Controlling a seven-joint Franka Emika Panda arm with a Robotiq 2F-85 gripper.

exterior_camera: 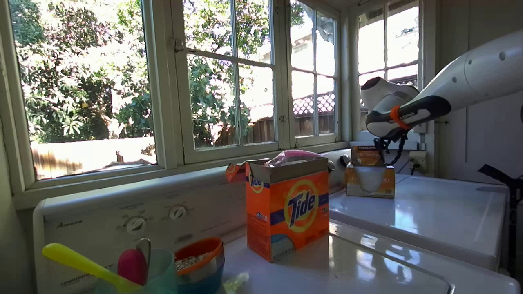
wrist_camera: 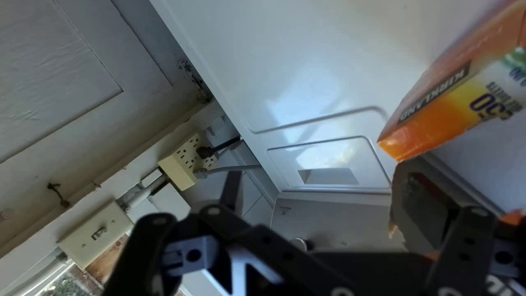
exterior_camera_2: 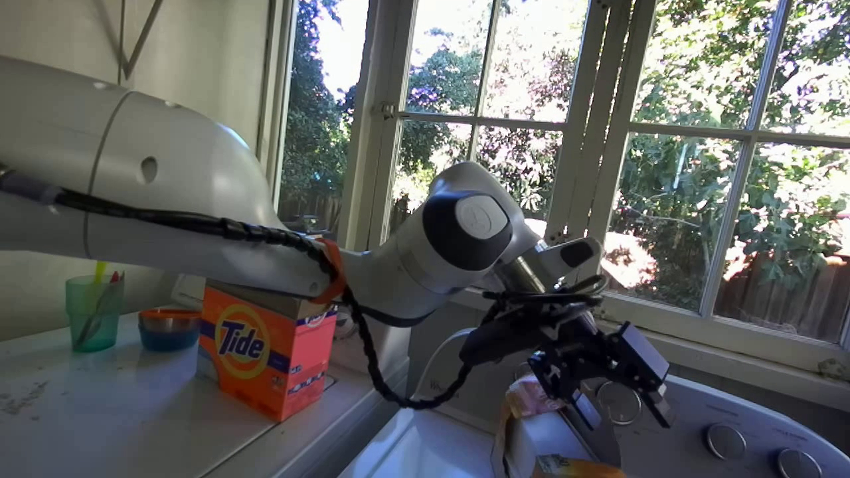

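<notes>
My gripper is open, its two fingers far apart and nothing gripped between them. An orange and yellow Kirkland box (wrist_camera: 439,106) with its top open is at the right of the wrist view, close to the right finger (wrist_camera: 427,209). Whether that finger touches the box's grey cardboard is unclear. Exterior view 2 shows my gripper (exterior_camera_2: 625,410) pointing down to the right, above and beside the box (exterior_camera_2: 542,398). From exterior view 1, the box (exterior_camera: 370,183) stands on the far white machine, under my wrist; the fingertips are hidden there.
A large open Tide box (exterior_camera: 289,210) stands on the nearer machine (exterior_camera: 372,259). To its left, in front, are a bowl (exterior_camera: 198,264) with an orange rim and a green cup (exterior_camera: 162,272) of utensils. Windows and control panels (exterior_camera_2: 725,438) line the back. The far machine's top (exterior_camera: 441,210) is mostly clear.
</notes>
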